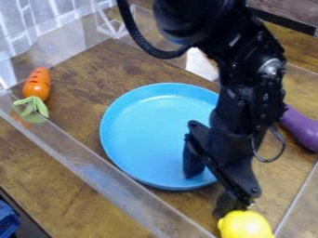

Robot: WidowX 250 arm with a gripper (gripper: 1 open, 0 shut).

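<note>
My black gripper [217, 177] stands open over the right part of a blue plate [139, 137], its fingers low and spread toward the plate's near right rim and the bottom right. A yellow lemon-like object [245, 225] lies at the bottom right, just below the nearer finger, at a clear strip along the edge. Whether that finger touches it I cannot tell.
An orange carrot [37, 85] with green leaves lies at the far left. A purple eggplant [298, 125] is at the right, beside the arm. Clear walls border the wooden surface; bare wood is left of the plate.
</note>
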